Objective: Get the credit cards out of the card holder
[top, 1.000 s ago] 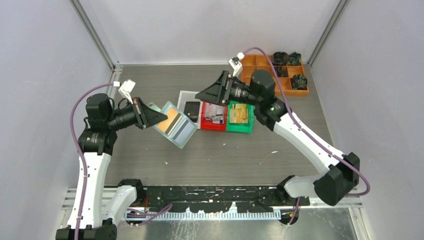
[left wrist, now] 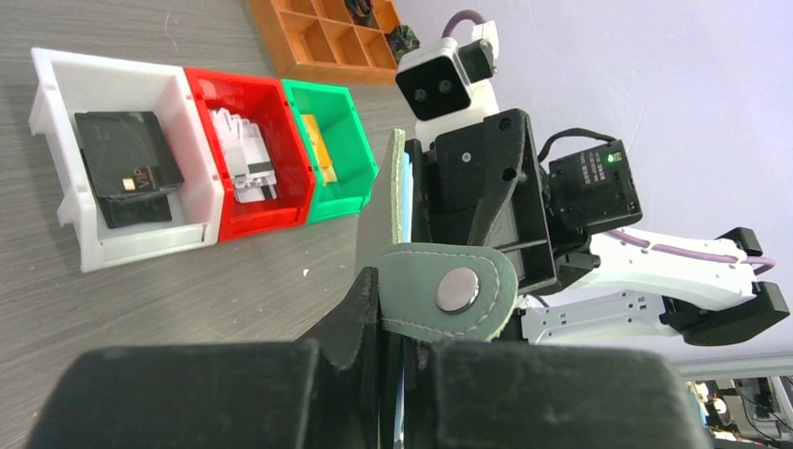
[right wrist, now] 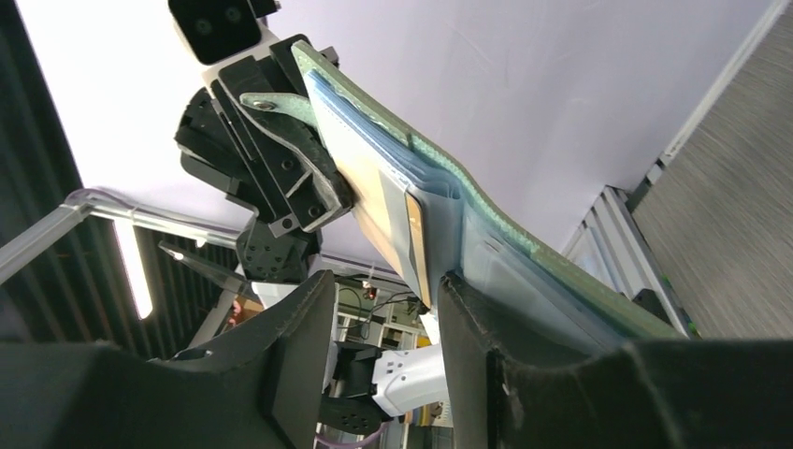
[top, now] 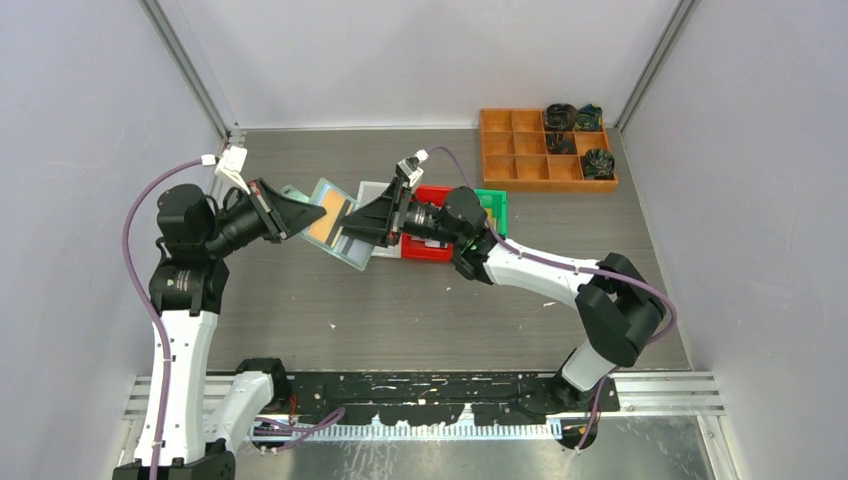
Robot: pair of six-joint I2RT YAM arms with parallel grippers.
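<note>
The opened card holder (top: 362, 248), pale green outside with clear sleeves inside, is held up in the air by my left gripper (top: 318, 213), which is shut on it. Its strap (left wrist: 425, 292) with a metal snap shows in the left wrist view. My right gripper (top: 350, 228) is at the holder's inner side, its fingers parted. In the right wrist view a gold-edged card (right wrist: 417, 245) sticks up from a sleeve, its lower end close to the right-hand fingertip (right wrist: 456, 295). Whether that finger touches it, I cannot tell.
Below stand a white bin (left wrist: 126, 251) holding black cards, a red bin (left wrist: 266, 223) with white items and a green bin (left wrist: 351, 201) with a yellow item. An orange compartment tray (top: 498, 183) is at the back right. The front table area is clear.
My right gripper has come left and down from above the bins to the card holder. The left gripper, with the holder, has shifted slightly left and back.
</note>
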